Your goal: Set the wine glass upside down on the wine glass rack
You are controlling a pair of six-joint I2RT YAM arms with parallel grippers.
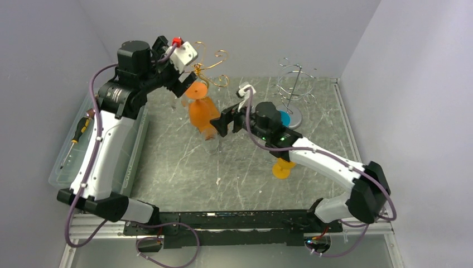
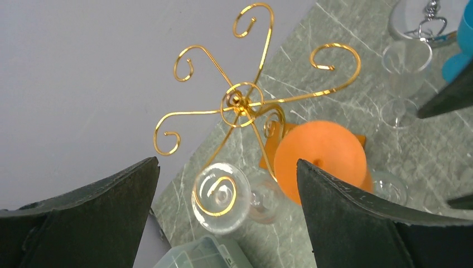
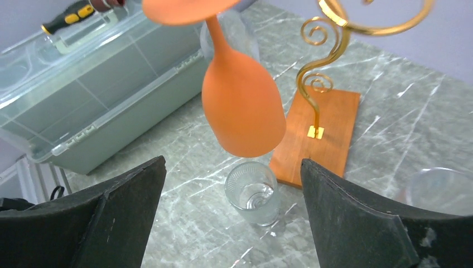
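Observation:
An orange wine glass hangs upside down at the gold rack [image 2: 244, 106], its round base [image 2: 321, 159] uppermost. In the right wrist view its bowl [image 3: 244, 106] points down, clear of the table. One gold arm runs under the base; the contact at the stem is hidden. My left gripper [image 1: 177, 68] is open above and left of the glass, nothing between its fingers. Open too, my right gripper [image 1: 230, 111] stands to the right of the bowl, apart from it. The rack's post rises from an orange board [image 3: 329, 128].
A clear glass [image 2: 223, 201] also hangs from the gold rack. Clear cups stand nearby, one under the bowl [image 3: 254, 192]. A silver rack [image 1: 294, 92], a blue cup [image 1: 283, 116] and a yellow glass [image 1: 282, 169] are to the right; a plastic bin [image 1: 134, 159] lies left. The front table is clear.

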